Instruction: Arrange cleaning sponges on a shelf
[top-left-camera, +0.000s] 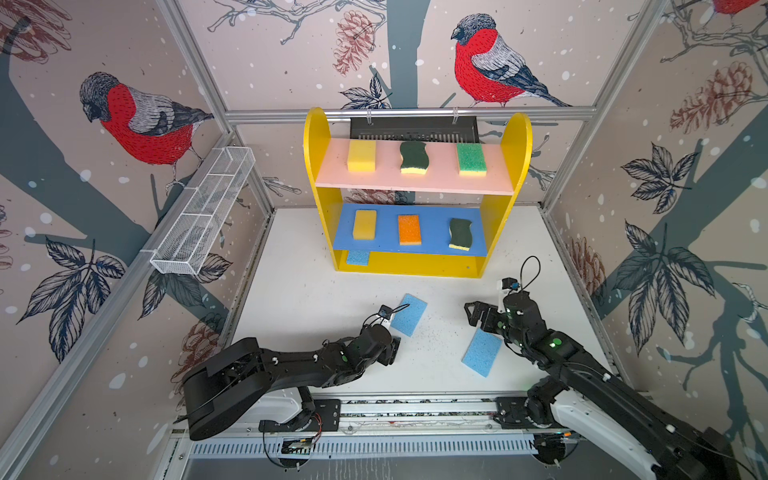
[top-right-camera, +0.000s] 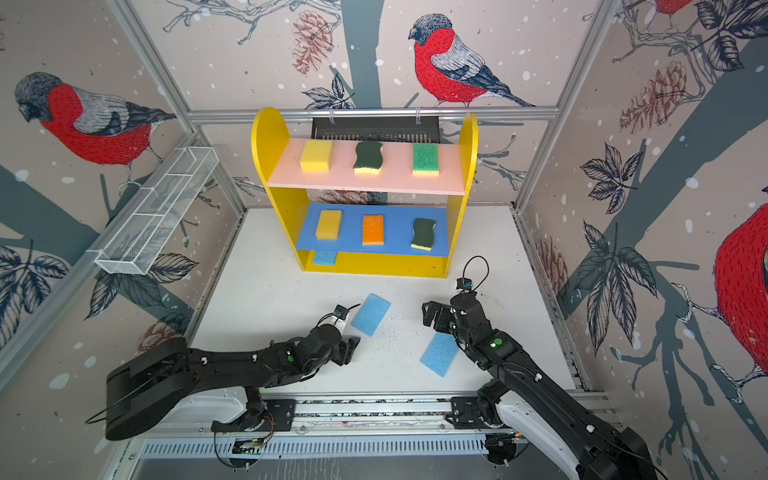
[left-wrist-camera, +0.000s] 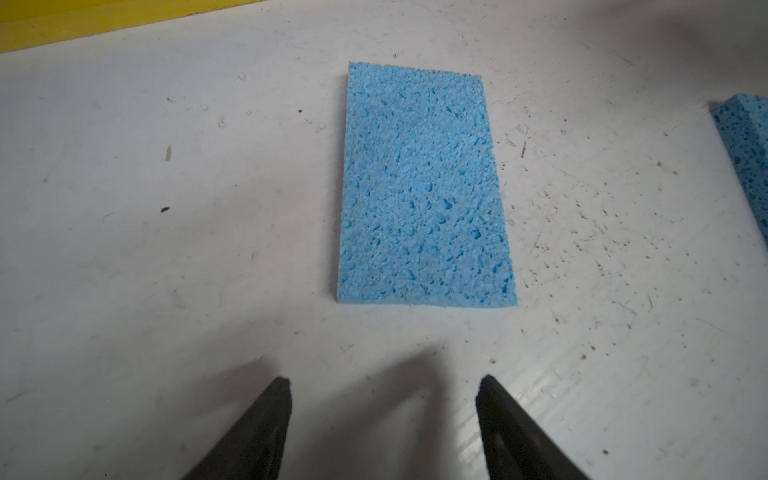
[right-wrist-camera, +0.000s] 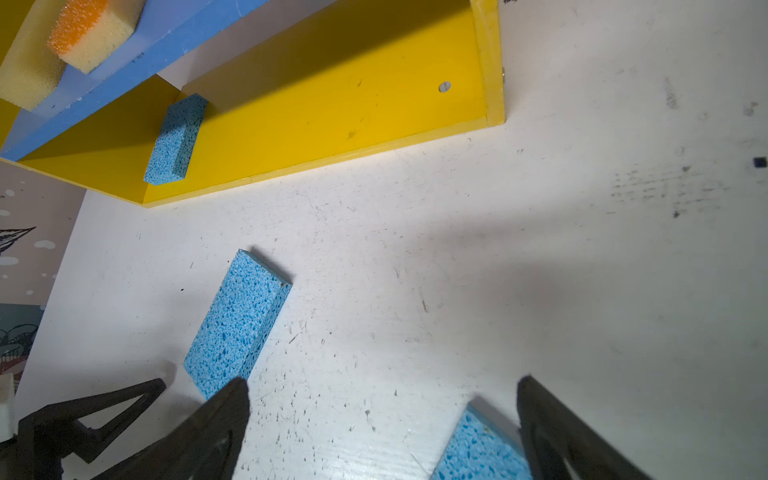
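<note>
A blue sponge lies flat on the white table, with my open left gripper just short of it in the left wrist view, nothing between the fingers. A second blue sponge lies to the right, beneath my open right gripper. A third blue sponge rests at the left of the yellow bottom shelf. The blue middle shelf holds yellow, orange and dark green sponges; the pink top shelf holds yellow, dark green and green sponges.
A white wire rack hangs on the left wall. The table is clear beside the shelf unit on both sides, and the bottom shelf is empty to the right of its blue sponge.
</note>
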